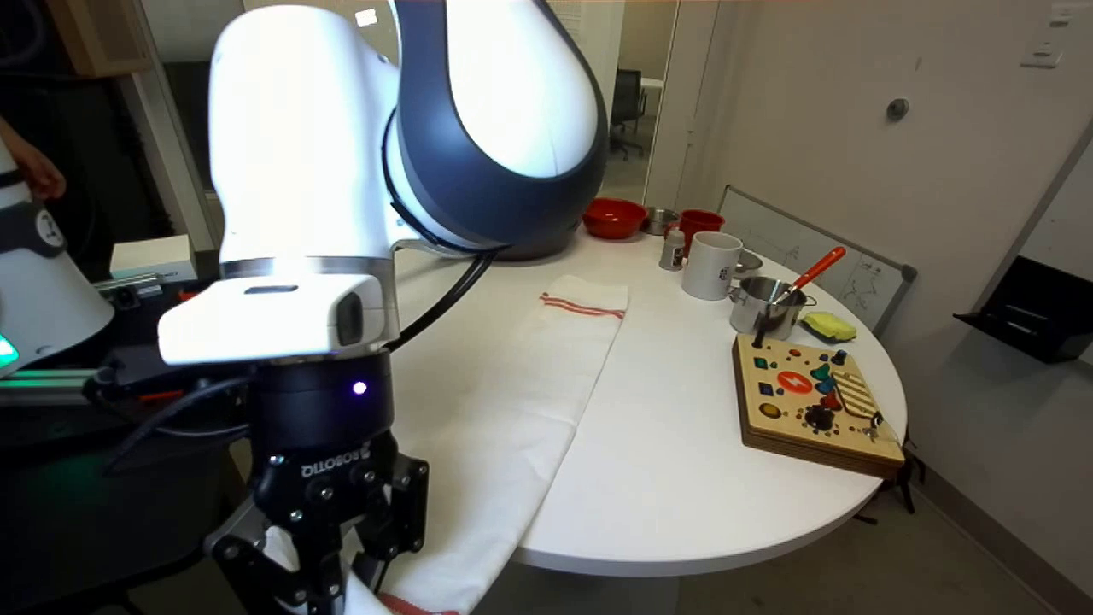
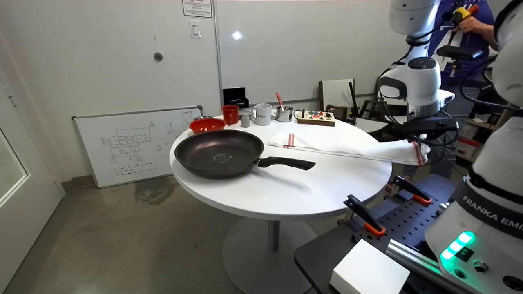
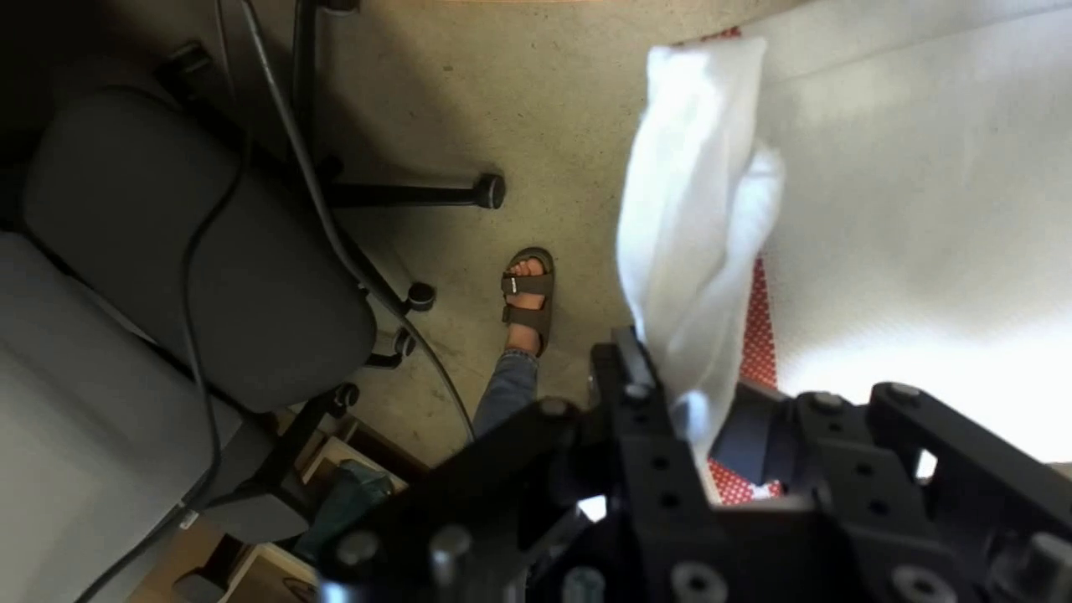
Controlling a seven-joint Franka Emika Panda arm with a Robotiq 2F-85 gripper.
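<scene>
A white towel (image 1: pixel 512 400) with red stripes lies stretched along the table in exterior view 1, its near end drawn past the table edge. My gripper (image 1: pixel 343 574) is shut on that end, low at the bottom of the view. In the wrist view a bunched fold of the towel (image 3: pixel 693 211) stands up from between the fingers of my gripper, with floor showing beside it. Exterior view 2 has the towel (image 2: pixel 338 145) running from the table middle to the right, its held end raised off the surface; the fingertips are hard to make out there.
A dark frying pan (image 2: pixel 220 152) sits on the table (image 2: pixel 274 196), its handle pointing toward the towel. Toward the back stand a red bowl (image 2: pixel 207 125), a white mug (image 2: pixel 263 114), a steel pot (image 1: pixel 768 306) and a wooden switch board (image 1: pixel 815 400). The front right of the tabletop is bare.
</scene>
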